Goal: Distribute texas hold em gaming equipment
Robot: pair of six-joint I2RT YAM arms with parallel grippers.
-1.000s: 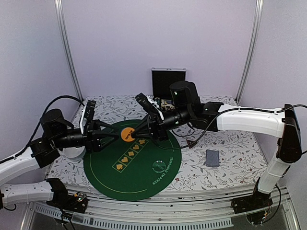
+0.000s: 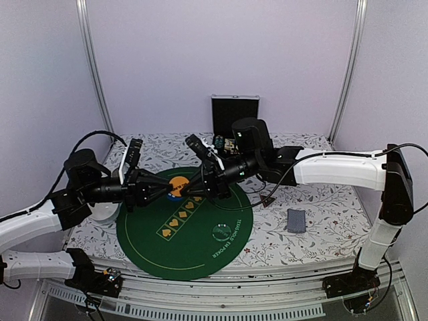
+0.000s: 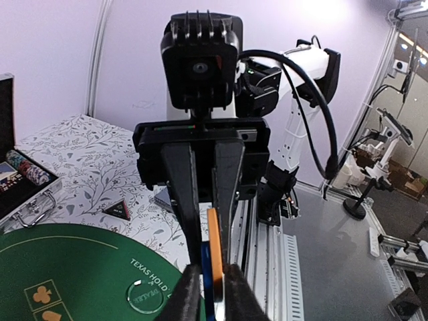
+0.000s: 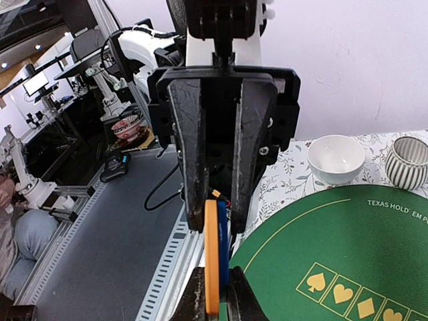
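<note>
An orange disc (image 2: pixel 178 186) with dark lettering is held upright above the green poker mat (image 2: pixel 180 257). Flat against it is a blue disc (image 2: pixel 173 197), whose edge shows below the orange one. From the right, my right gripper (image 2: pixel 190 187) is shut on the pair near their edge. My left gripper (image 2: pixel 167 190) comes from the opposite side, its fingers (image 4: pixel 194 217) straddling both discs; whether they press on them is not clear. In the left wrist view, the orange edge reaches deeper between the right fingers than the blue one. A clear dealer button (image 2: pixel 222 232) lies on the mat.
An open black case (image 2: pixel 235 117) with chips (image 3: pixel 30 168) stands at the back. To the right lies a grey card deck (image 2: pixel 296 221), and a small dark triangle (image 3: pixel 119 209) is nearer the mat. A white bowl (image 4: pixel 336 158) and striped cup (image 4: pixel 406 164) stand at the left.
My left gripper has moved right, up to the discs. The right gripper has shifted slightly left. The blue disc now shows below the orange one, where only orange was visible before.
</note>
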